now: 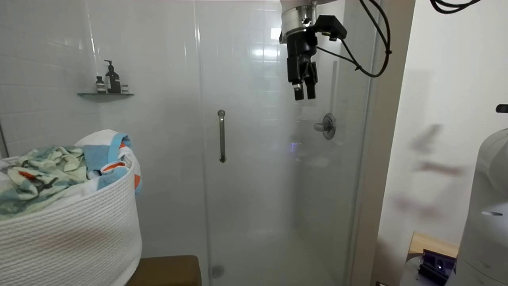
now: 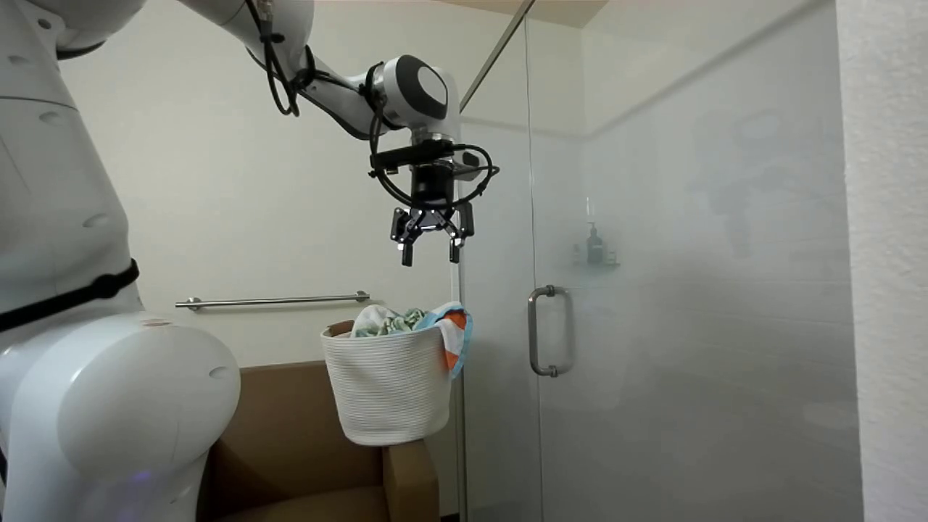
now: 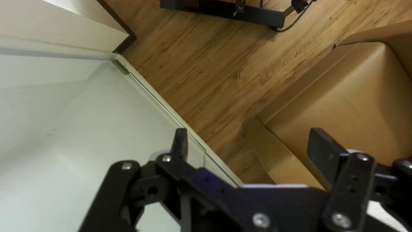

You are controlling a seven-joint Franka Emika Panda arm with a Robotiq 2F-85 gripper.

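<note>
High in front of the glass shower door hangs my gripper [image 1: 305, 98], pointing down and well away from the basket's rim. Seen from the other side, the same gripper [image 2: 431, 261] is open, its two fingers wide apart with only air between them. A white woven basket [image 2: 387, 387] stands below it on the arm of a brown seat. Cloths fill it: a green patterned cloth [image 1: 45, 171] and a white, blue and orange towel [image 1: 112, 164] hanging over the rim. In the wrist view, the gripper's fingers [image 3: 179, 143] frame the floor and seat.
The glass door has a metal handle [image 2: 534, 332]. A towel bar [image 2: 274, 301] is fixed to the back wall. Bottles [image 1: 112, 78] stand on a corner shelf behind the glass. The brown seat [image 3: 347, 96] and bare wooden floor [image 3: 216, 73] lie below, with a black stand [image 3: 224, 11] beyond.
</note>
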